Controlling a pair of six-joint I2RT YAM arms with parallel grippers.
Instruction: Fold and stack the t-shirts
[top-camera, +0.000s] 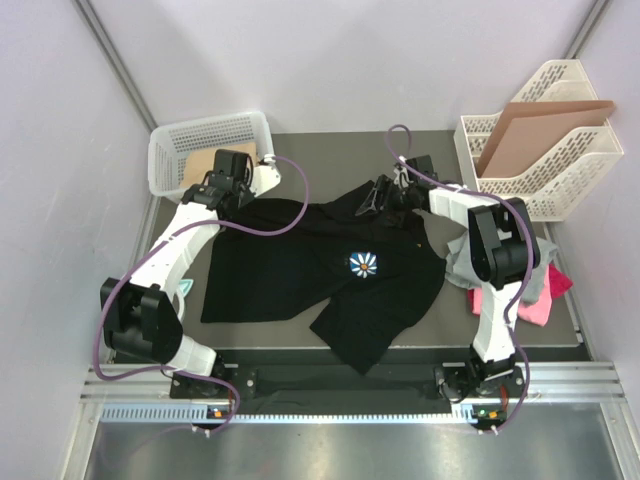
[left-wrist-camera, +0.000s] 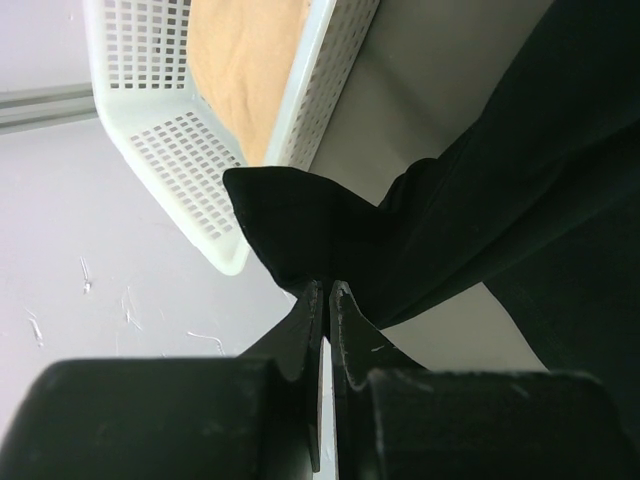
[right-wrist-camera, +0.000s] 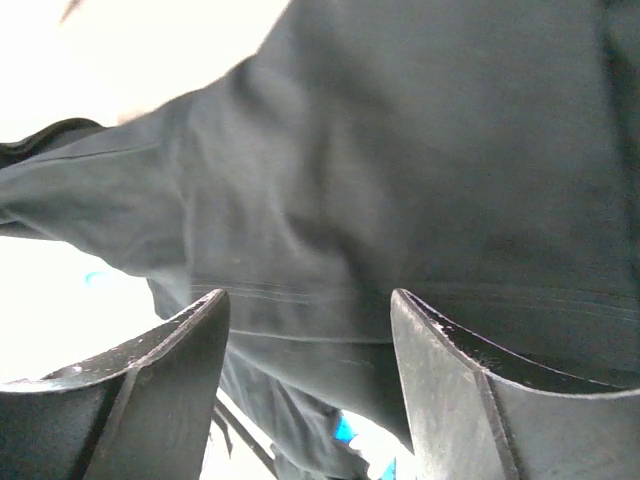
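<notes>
A black T-shirt (top-camera: 300, 280) with a white daisy print lies spread on the table, one sleeve hanging toward the front edge. My left gripper (top-camera: 232, 200) is at its back-left corner, shut on the black fabric, which bunches above the fingertips (left-wrist-camera: 340, 300) in the left wrist view. My right gripper (top-camera: 385, 195) hangs open over the shirt's back-right part; in the right wrist view dark fabric with a stitched seam fills the space beyond its fingers.
A white basket (top-camera: 165, 150) with cardboard stands back left, a divided rack (top-camera: 540, 195) with cardboard back right. Grey, pink and red cloths (top-camera: 535, 305) lie at the right. Bare table shows between the containers.
</notes>
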